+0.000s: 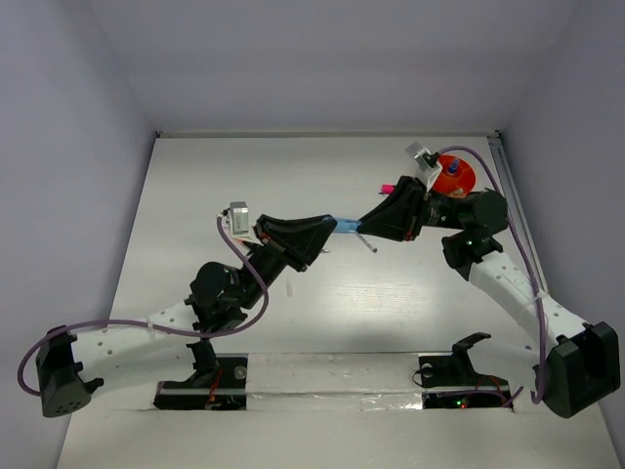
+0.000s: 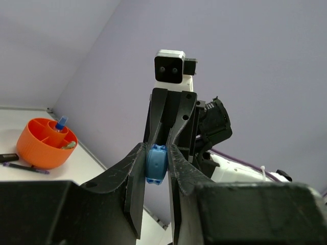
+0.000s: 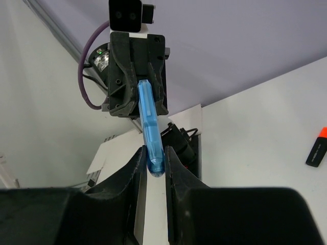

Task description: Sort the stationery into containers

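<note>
A light blue, translucent stick-shaped item (image 1: 345,225) is held horizontally between my two grippers at mid-table. My left gripper (image 1: 330,223) is shut on one end; the item shows end-on between its fingertips in the left wrist view. My right gripper (image 1: 359,226) is at the other end, its fingers around it (image 3: 150,125); whether they grip it is unclear. An orange organizer (image 1: 455,184) at the back right holds a blue-capped item (image 2: 60,123) and other small things.
A pink-and-black marker (image 1: 388,189) and a purple pen (image 2: 25,167) lie near the organizer. A white pen (image 1: 367,242) lies in front of the grippers. An orange-black marker (image 3: 318,148) shows in the right wrist view. The table's left part is mostly clear.
</note>
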